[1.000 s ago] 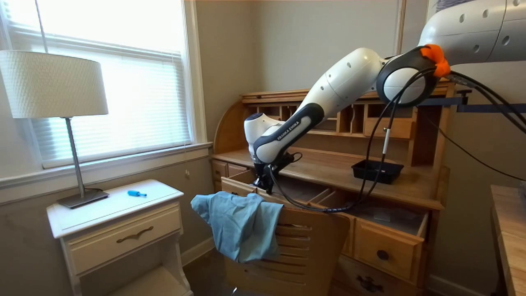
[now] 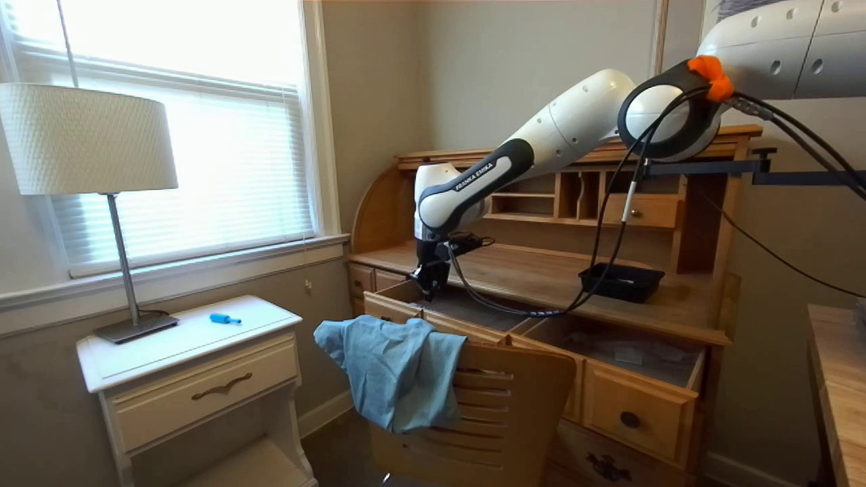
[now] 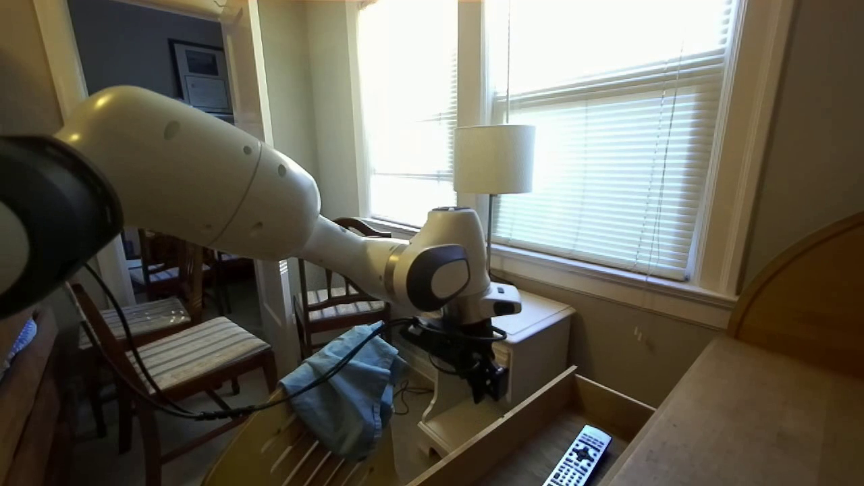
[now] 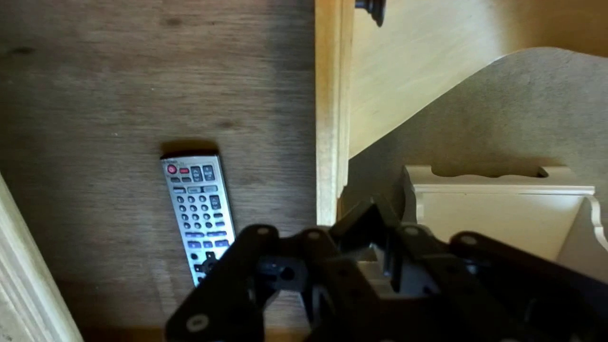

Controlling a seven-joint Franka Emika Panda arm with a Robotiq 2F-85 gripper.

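In exterior view 1, my gripper points down just above an open desk drawer. The wrist view shows dark fingers close to the drawer's wooden edge. They look shut, but whatever lies between them cannot be made out. A silver remote control with dark buttons lies flat on the drawer floor, its lower end hidden by my gripper. Exterior view 2 also shows the remote inside the drawer, apart from my gripper.
A chair with a blue cloth over its back stands before the drawer. A second open drawer is to the right. On the desktop sits a black tray; a blue marker lies on the white nightstand.
My gripper has risen from beside the drawer's front edge and shifted back over the drawer. The wrist has turned more upright. The cloth, tray and marker have stayed put.
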